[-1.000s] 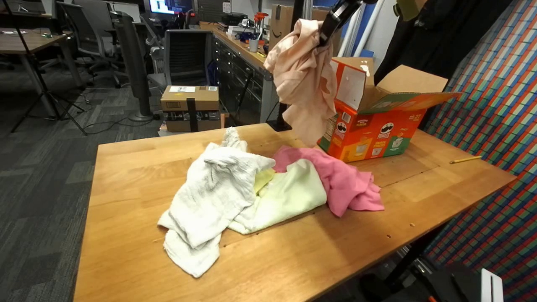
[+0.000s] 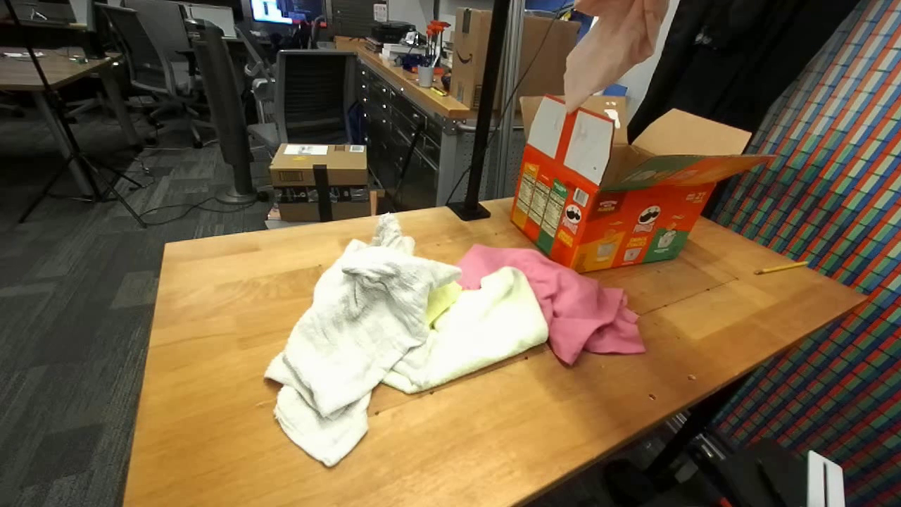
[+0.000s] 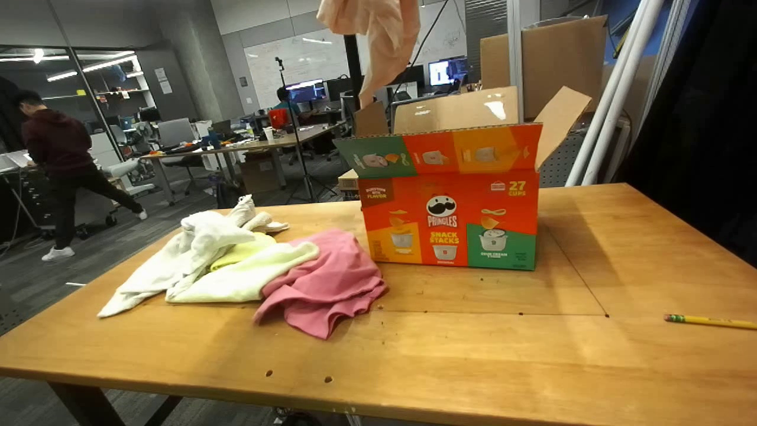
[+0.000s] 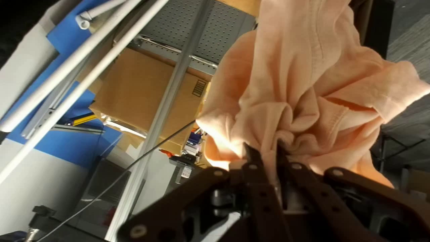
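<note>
A peach cloth (image 4: 298, 80) is pinched between the fingers of my gripper, which is shut on a fold of it. In both exterior views only the lower part of this cloth (image 2: 609, 46) shows, hanging down from the top edge; the gripper itself is out of those views. In exterior view 2 the cloth (image 3: 383, 42) dangles above the left end of an open red Pringles box (image 3: 447, 213). On the table lie a white cloth (image 2: 355, 329), a pale yellow-green cloth (image 2: 481, 329) and a pink cloth (image 2: 566, 296), bunched against each other.
The box's cardboard flaps (image 3: 564, 124) stand up and outward. A pencil (image 3: 709, 322) lies toward the table's right side. At the table's back edge rises a black pole (image 2: 490, 110). The wooden table's (image 2: 219, 355) left side and front are bare.
The peach cloth has risen and moved to the right, from beside the box to above it. My gripper has left exterior view 1 through the top. The cloths on the table have not moved.
</note>
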